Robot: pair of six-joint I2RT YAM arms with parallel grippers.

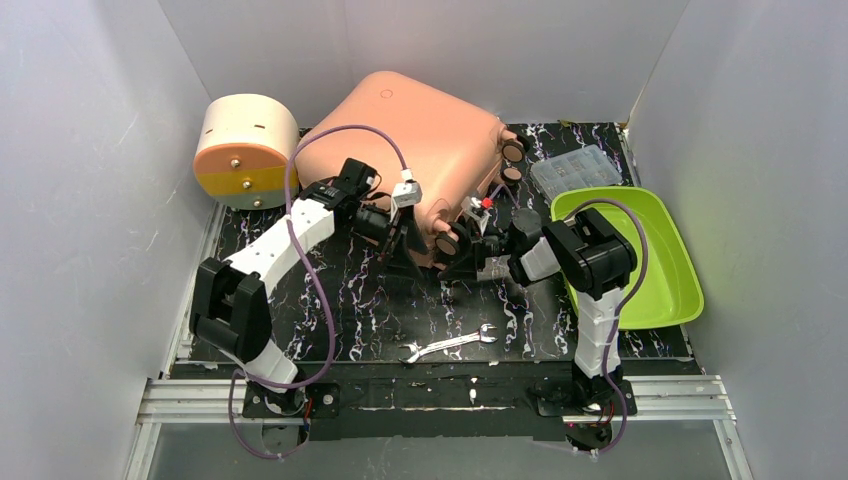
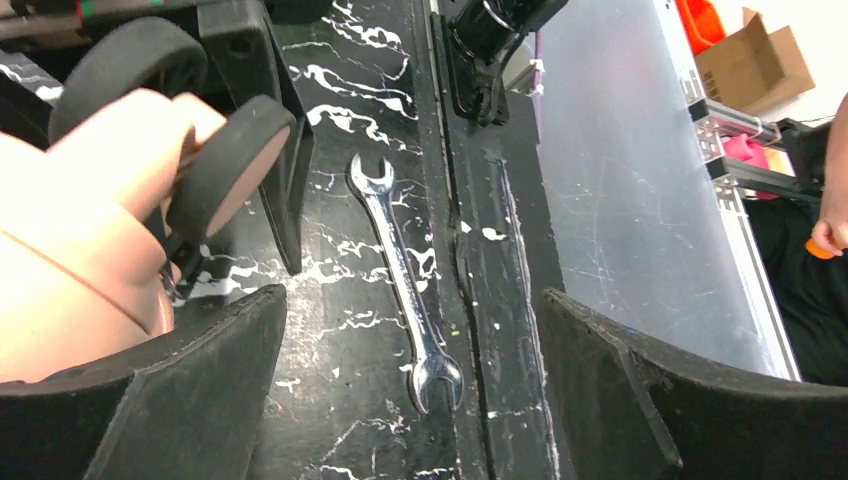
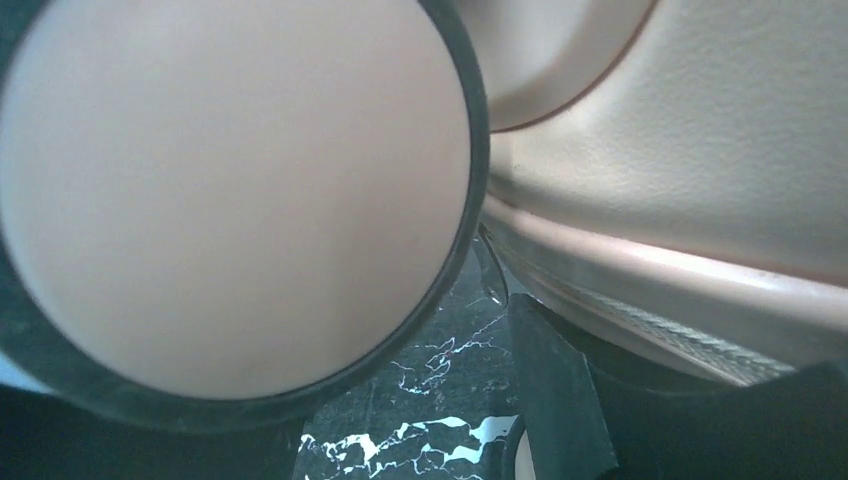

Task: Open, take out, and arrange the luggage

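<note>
The pink suitcase [image 1: 400, 120] lies on its side at the back middle, wheels toward the right. My left gripper [image 1: 398, 250] is open in front of its near side; in the left wrist view nothing is between its fingers, and a wheel [image 2: 225, 165] stands ahead of it. My right gripper [image 1: 462, 255] is at the suitcase's front right corner, close around a wheel [image 3: 230, 190] that fills much of the right wrist view; the wheel hides most of the gap between its fingers, so whether it grips is unclear.
A drawer box [image 1: 245, 140] stands back left, a clear organiser [image 1: 570, 170] back right. A green tub [image 1: 665, 310] is at the right, beside my right arm. A wrench [image 1: 450, 343] lies at the front middle; the front left table is clear.
</note>
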